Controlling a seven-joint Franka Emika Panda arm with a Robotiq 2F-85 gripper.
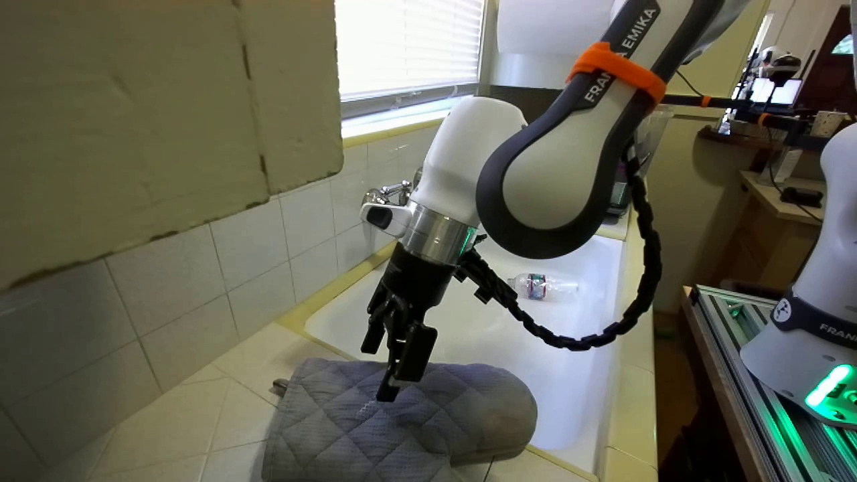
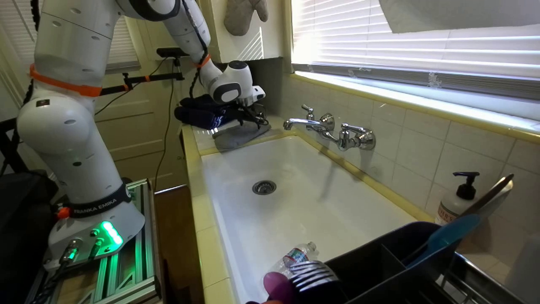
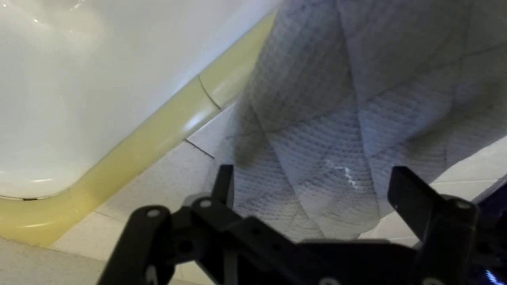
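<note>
A grey quilted oven mitt (image 1: 345, 430) lies flat on the tiled counter, its rounded end reaching over the near rim of the sink in exterior view 1. Above the mitt hangs my gripper (image 1: 379, 373), pointing down with its fingers spread and nothing between them. From the wrist, the mitt (image 3: 313, 137) fills the space between and beyond the two fingertips of the gripper. In exterior view 2 the mitt (image 2: 240, 136) shows at the far end of the sink, while the fingers are hard to make out there.
The white sink (image 2: 314, 202) holds a clear plastic bottle (image 1: 542, 286). A chrome faucet (image 2: 329, 126) juts from the tiled wall. A dark utensil caddy (image 2: 374, 268) stands at the sink's other end. Overhead, a cabinet (image 1: 161, 120) closes off the counter's left side.
</note>
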